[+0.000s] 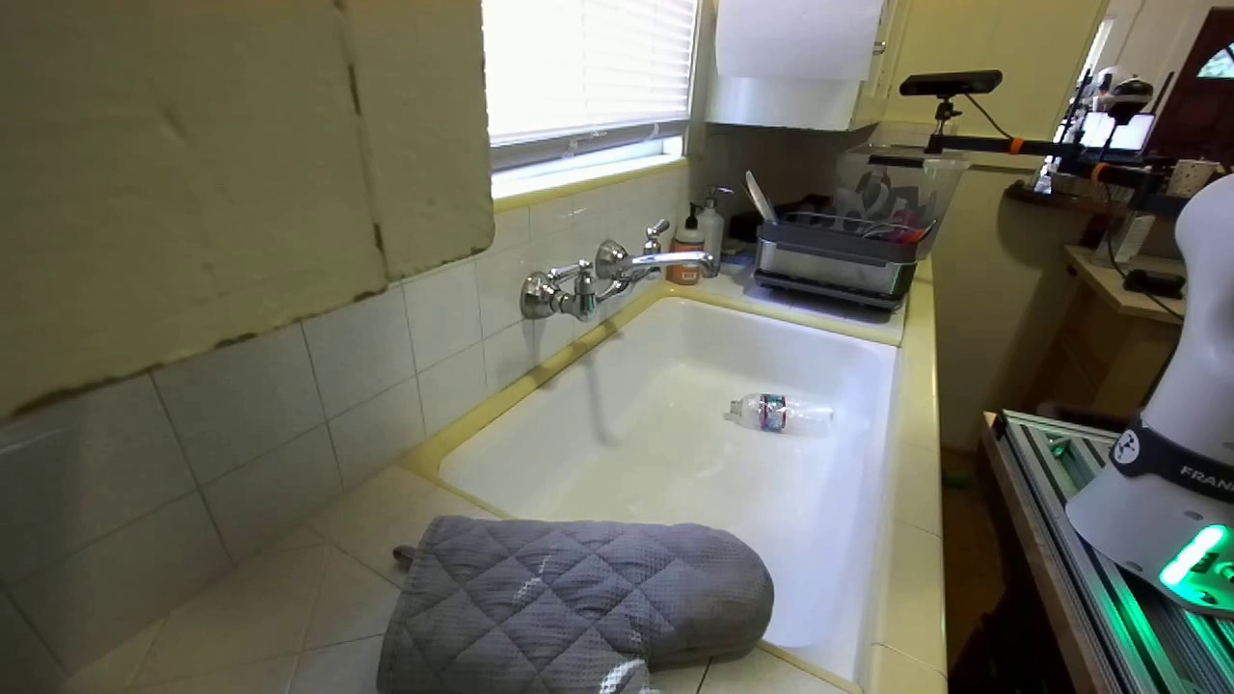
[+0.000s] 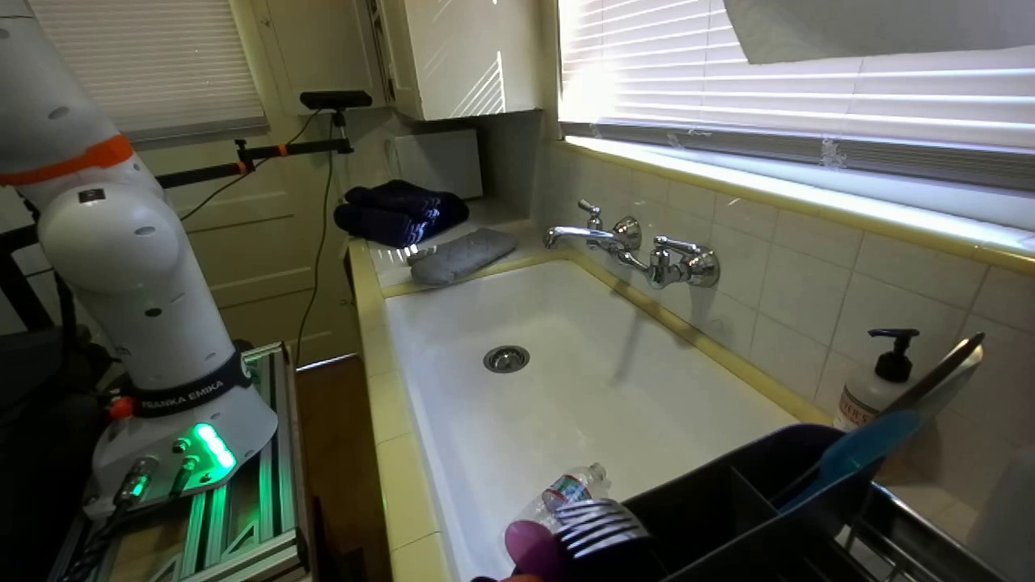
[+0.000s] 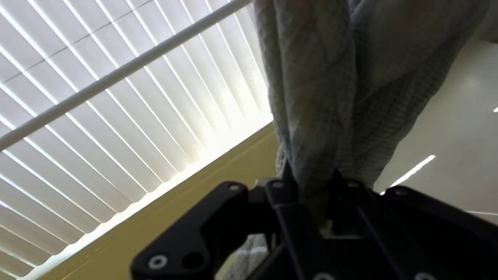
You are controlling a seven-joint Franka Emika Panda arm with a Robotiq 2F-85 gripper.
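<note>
In the wrist view my gripper is shut on a greyish, finely checked cloth (image 3: 320, 98). The bunched fabric passes between the fingers and spreads toward the top of that view; a further bit of it shows below them. Neither exterior view has the gripper in it. A grey quilted oven mitt (image 1: 567, 590) lies on the counter at the sink's near end. Inside the white sink (image 1: 648, 463) a clear plastic bottle (image 1: 781, 413) rests on its side.
The chrome faucet (image 1: 648, 264) sticks out over the sink from the tiled wall. A dish rack (image 1: 839, 254) and soap bottles (image 1: 685, 249) occupy the far end. Dark folded fabric (image 2: 403, 210) lies behind the mitt. Window blinds (image 3: 116, 93) are close in the wrist view.
</note>
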